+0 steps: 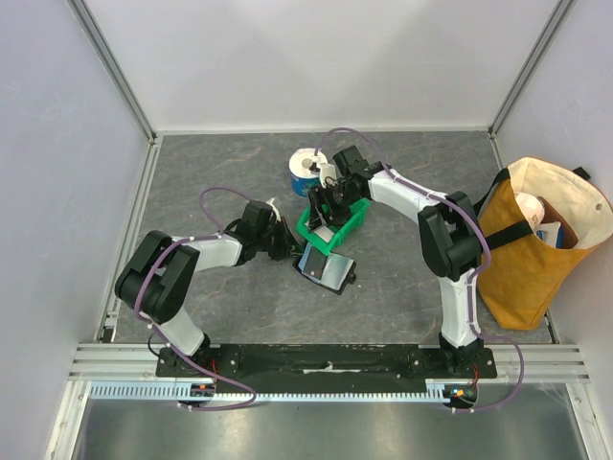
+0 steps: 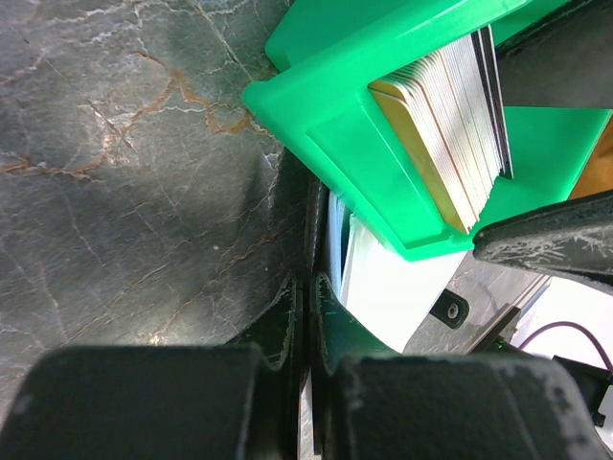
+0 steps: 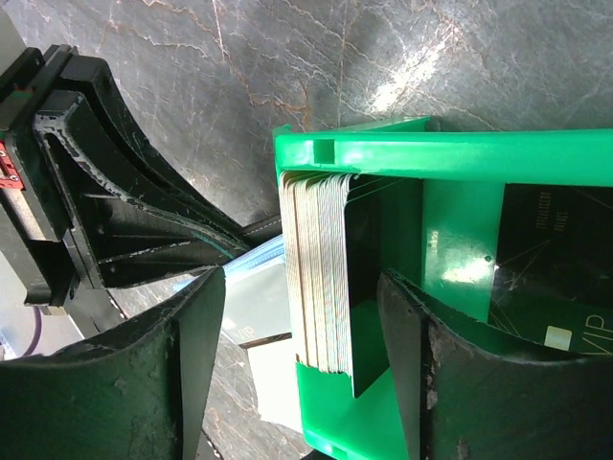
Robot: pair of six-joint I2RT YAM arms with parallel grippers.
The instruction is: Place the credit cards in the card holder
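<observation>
The black card holder lies open on the table, its clear sleeves showing. My left gripper is shut on the holder's dark edge at its left end. Just behind the holder sits a green box. Credit cards stand on edge as a pale stack at one end of that box, seen in the right wrist view. Over this stack, my right gripper is open, one finger on each side with gaps between. No card is gripped. In the top view the right gripper partly hides the box's inside.
A blue-and-white round container stands behind the box. At the far right leans a yellow bag with items inside. A dark card lies in the box's other part. Table space in front and to the left is free.
</observation>
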